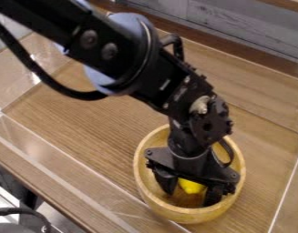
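Observation:
My black gripper (188,178) reaches down into a round cream bowl (185,214) on the wooden table, its fingers inside the rim. A small yellow object (190,186) lies in the bowl between the fingers, partly hidden by them. Whether the fingers close on it I cannot tell.
The wooden table (80,123) is bare to the left and behind the bowl. A grey panel stands along the back, and clear edging runs along the left side. Dark cables show at the lower left corner.

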